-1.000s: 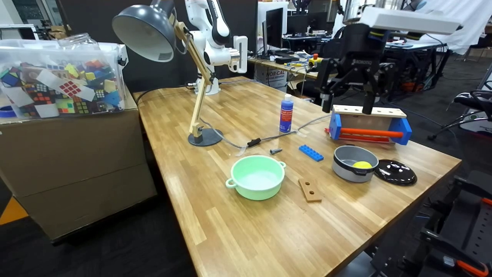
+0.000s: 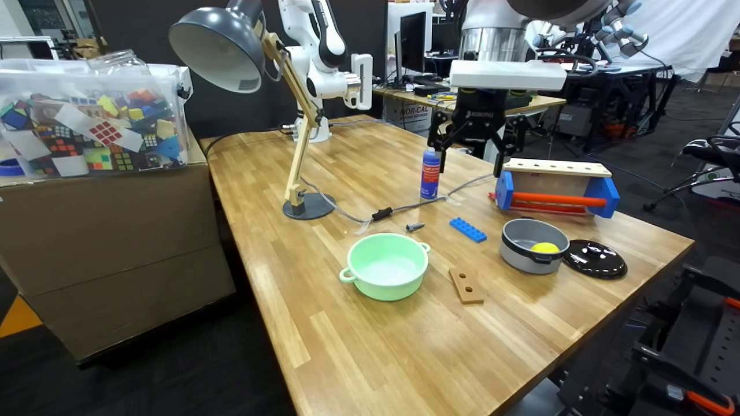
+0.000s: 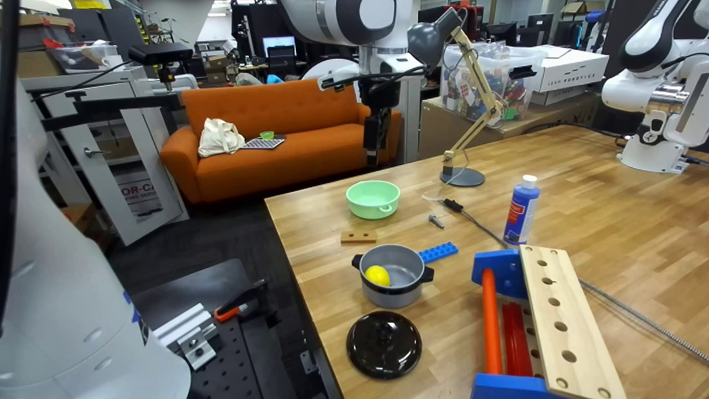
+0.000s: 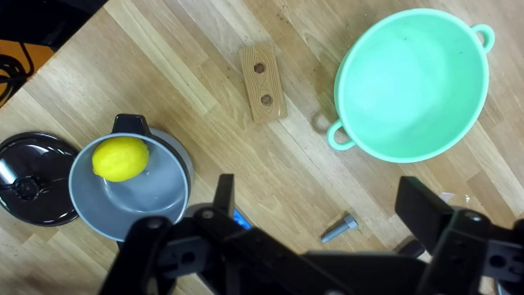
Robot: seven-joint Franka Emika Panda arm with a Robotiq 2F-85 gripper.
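Observation:
My gripper (image 2: pixel 470 171) hangs open well above the table, its fingers wide apart and empty. In the wrist view, a grey bolt (image 4: pixel 339 228) and part of a blue brick (image 4: pixel 241 219) appear below the gripper. A yellow lemon (image 4: pixel 120 159) rests inside the grey pot (image 4: pixel 141 216), whose black lid (image 4: pixel 39 206) lies beside it. The light green bowl (image 4: pixel 412 98) is empty. Between pot and bowl lies a wooden block (image 4: pixel 263 83) with two holes. Exterior view 2 shows part of the blue brick (image 3: pixel 438 252), close to the pot.
A blue bottle (image 2: pixel 430 177) stands behind the bolt, near a lamp (image 2: pixel 309 205) and its cable. The wooden toy bench (image 3: pixel 565 312) with blue ends occupies the table's right part in exterior view 1. Bare table stretches in front of the bowl.
My gripper has moved left in exterior view 1, from above the toy bench to near the bottle, and remains open. The objects on the table have not moved.

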